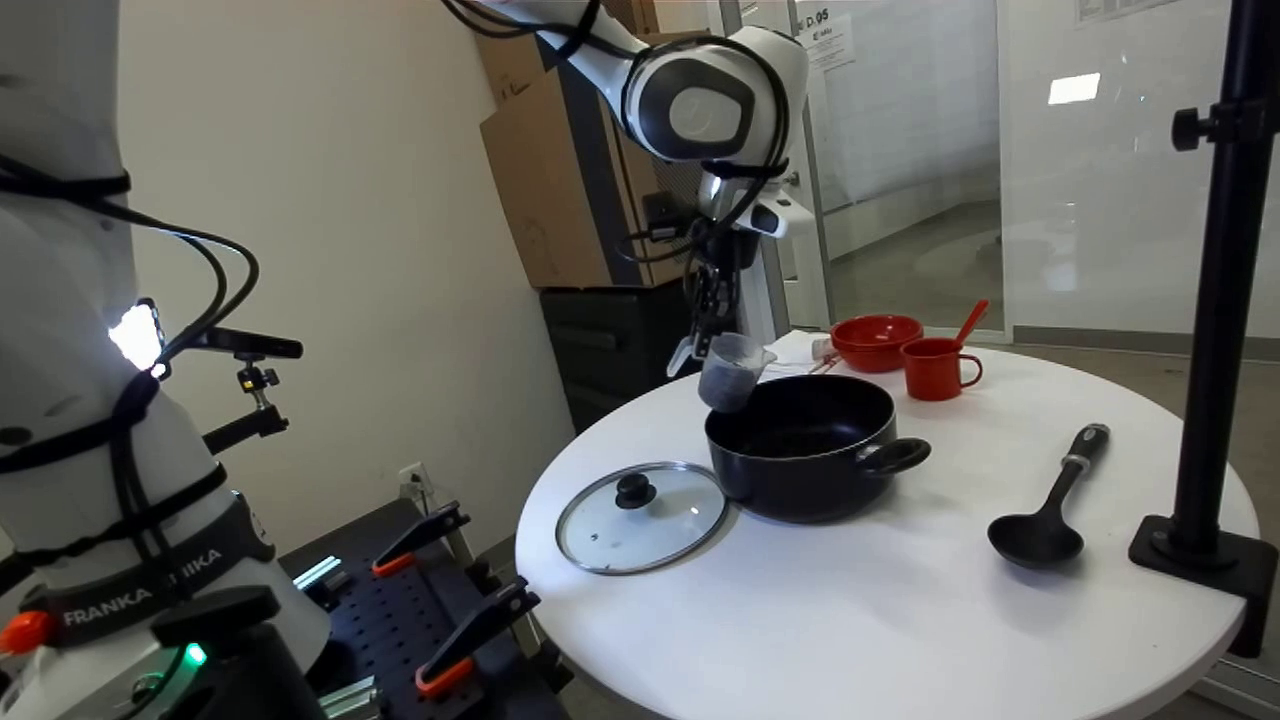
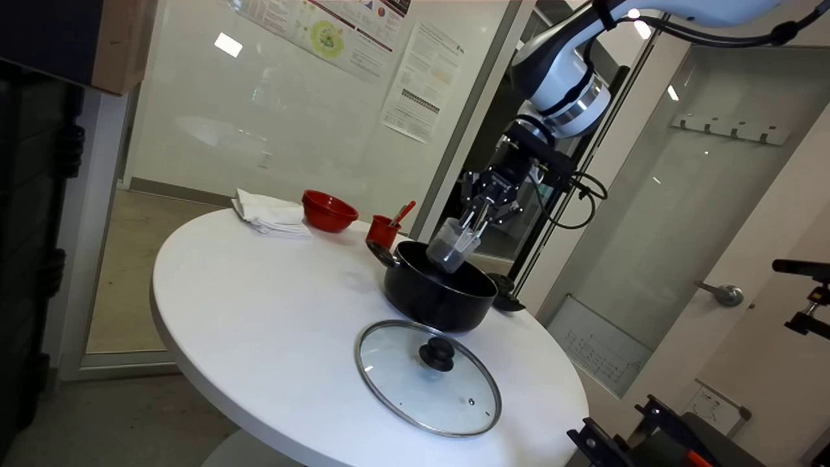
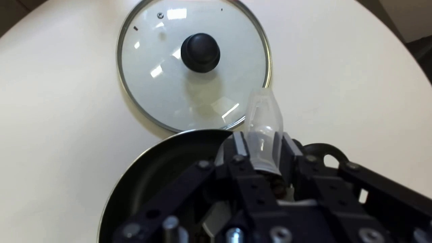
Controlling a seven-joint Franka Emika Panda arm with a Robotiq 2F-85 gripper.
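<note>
My gripper is shut on the handle of a clear plastic cup [image 3: 263,115], which shows between its fingers in the wrist view. In exterior view 2 the cup [image 2: 451,248] hangs tilted over the mouth of a black pot [image 2: 436,299], with greyish contents near its bottom. Exterior view 1 puts the cup [image 1: 728,376] at the pot's far left rim; whether they touch I cannot tell. The pot [image 1: 801,478] stands upright and uncovered. Its glass lid [image 1: 606,534], with a black knob, lies flat on the table beside it.
At the back of the white table [image 1: 888,612] are a red bowl [image 1: 877,344], a red mug [image 1: 933,370] with a red-handled utensil, and a white cloth [image 2: 272,214]. A black ladle [image 1: 1041,535] lies to the right, near a black post [image 1: 1203,360]. The table's front is clear.
</note>
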